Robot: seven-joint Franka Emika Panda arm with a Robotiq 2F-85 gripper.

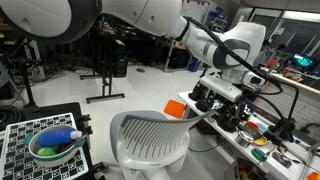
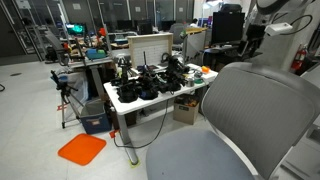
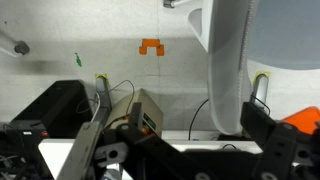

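My gripper is open, its fingers [image 3: 101, 90] wide apart at either side of the wrist view. A grey chair's backrest [image 3: 229, 65] shows between and beyond them, nearer the right finger; I cannot tell whether anything touches it. In exterior view 1 the chair [image 1: 155, 135] stands in the foreground, and the arm [image 1: 222, 70] reaches over behind it towards the table. The gripper itself is small and hard to make out there. Exterior view 2 has the backrest [image 2: 260, 110] large in front, with part of the arm [image 2: 258, 28] above it.
A table [image 2: 128, 101] carries several black devices. An orange mat [image 2: 82, 150] lies on the floor near it. A grey bin [image 1: 57, 141] with colourful items stands on a checkered board [image 1: 18, 158] at the left. Open floor [image 1: 135, 90] lies between.
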